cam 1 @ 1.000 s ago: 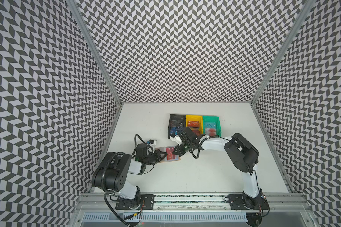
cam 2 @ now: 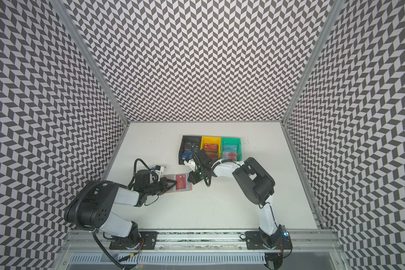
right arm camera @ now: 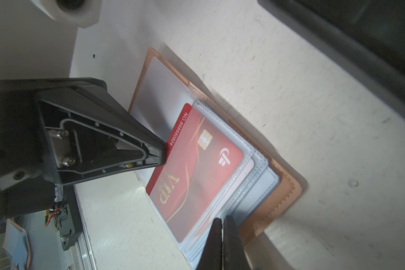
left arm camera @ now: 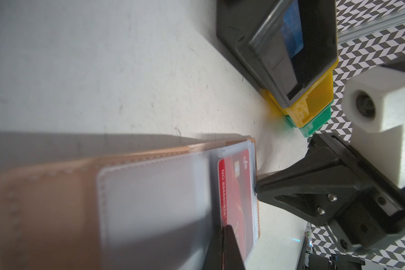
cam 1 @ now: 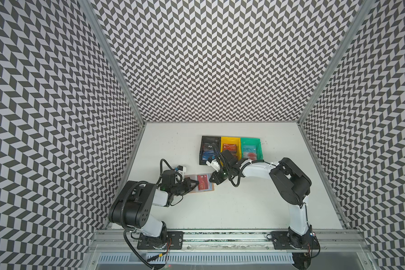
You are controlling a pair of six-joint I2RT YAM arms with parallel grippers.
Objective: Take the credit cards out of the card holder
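Observation:
A tan card holder (right arm camera: 283, 193) with clear sleeves lies open on the table, a red VIP card (right arm camera: 195, 171) in its top sleeve at the right half. My left gripper (cam 1: 196, 183) is shut, its tips at the card's inner edge, as the right wrist view also shows. My right gripper (cam 1: 212, 180) is shut at the holder's right end, its tips by the sleeve edges in both wrist views. I cannot see whether anything thin is between either gripper's fingertips.
Behind the holder stand three joined bins, black (cam 1: 203, 148), yellow (cam 1: 230, 140) and green (cam 1: 250, 140), with cards inside. The front and outer sides of the table are clear.
My right gripper and arm have moved slightly to the right along the holder. The left arm looks unchanged.

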